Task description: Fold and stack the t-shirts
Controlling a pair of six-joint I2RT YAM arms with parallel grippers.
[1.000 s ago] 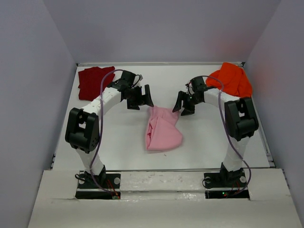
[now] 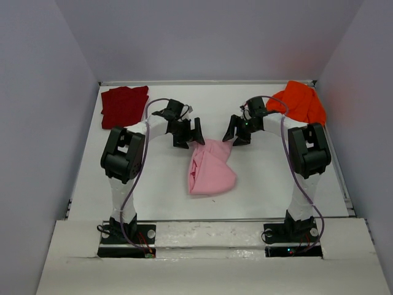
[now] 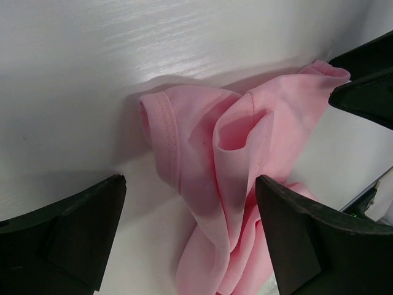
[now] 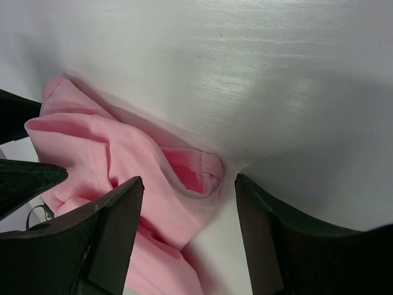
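A pink t-shirt (image 2: 210, 169) lies loosely bunched and folded in the middle of the table. My left gripper (image 2: 188, 141) is over its upper left corner, fingers spread on either side of the creased cloth (image 3: 196, 153) in the left wrist view. Opposite it, my right gripper (image 2: 233, 138) is at the upper right corner; in the right wrist view its fingers stand apart around a raised pink corner (image 4: 206, 175), not closed on it.
A dark red folded cloth (image 2: 123, 106) lies at the back left and an orange cloth (image 2: 298, 98) at the back right. The front and sides of the white table are clear. Walls surround it.
My left gripper has moved right and slightly down onto the shirt's corner. The right one has shifted only slightly. The shirt looks unchanged.
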